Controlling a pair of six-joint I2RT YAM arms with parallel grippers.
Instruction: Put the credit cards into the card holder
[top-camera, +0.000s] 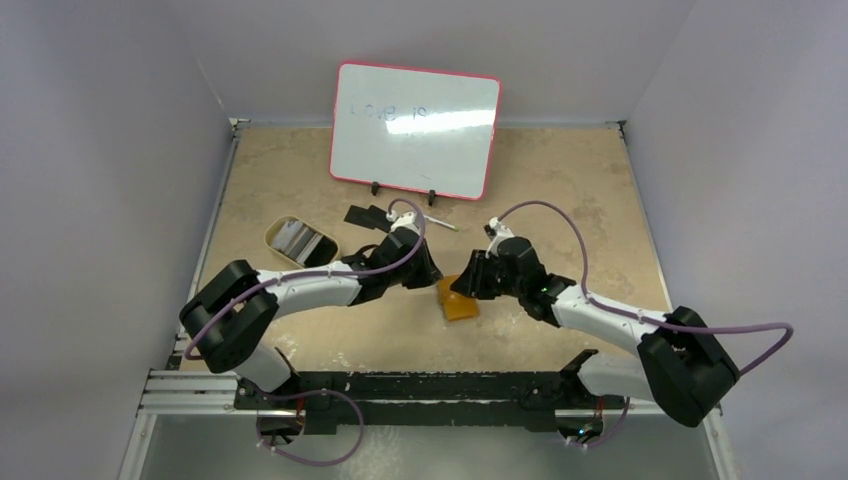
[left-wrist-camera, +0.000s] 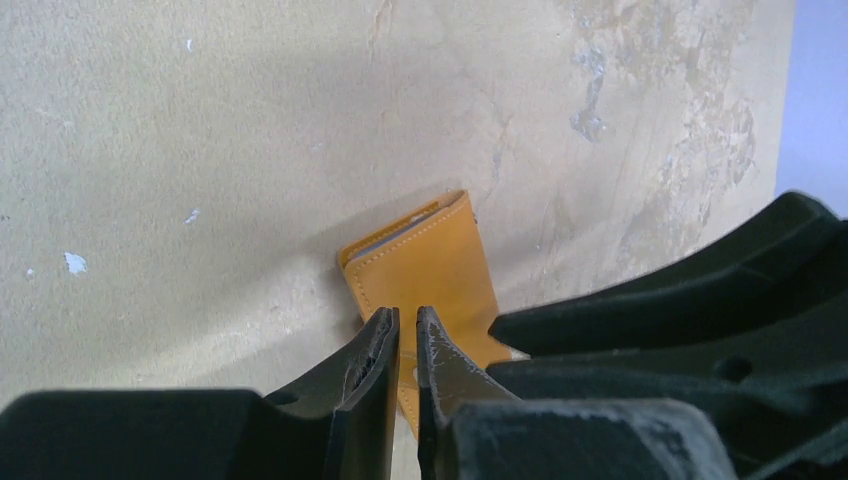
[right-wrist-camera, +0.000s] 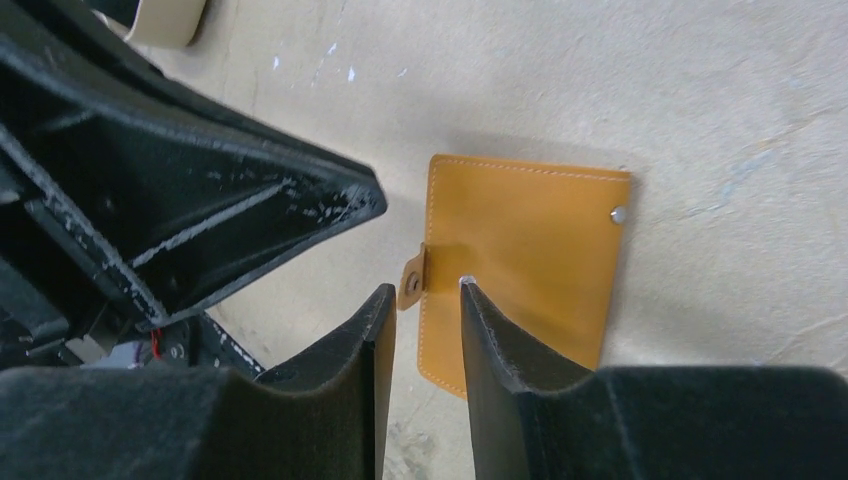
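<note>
The orange card holder (top-camera: 461, 308) lies on the table between my two grippers. Its top edge gapes a little in the left wrist view, a grey edge showing inside the slot (left-wrist-camera: 408, 231). A small strap tab (right-wrist-camera: 412, 277) sticks up from its side, and a metal snap (right-wrist-camera: 618, 215) sits near a corner. My left gripper is slightly open above the holder, with a narrow empty gap. More widely parted, my right gripper is also over the holder and holds nothing. Grey and black cards (top-camera: 302, 243) appear to stand in a tan basket (top-camera: 272, 240).
Two flat black pieces (top-camera: 357, 215) and a white-green pen (top-camera: 440, 222) lie before the whiteboard (top-camera: 415, 130). Both grippers are close together: the right one's dark finger (left-wrist-camera: 690, 300) intrudes in the left wrist view. The table's right side is clear.
</note>
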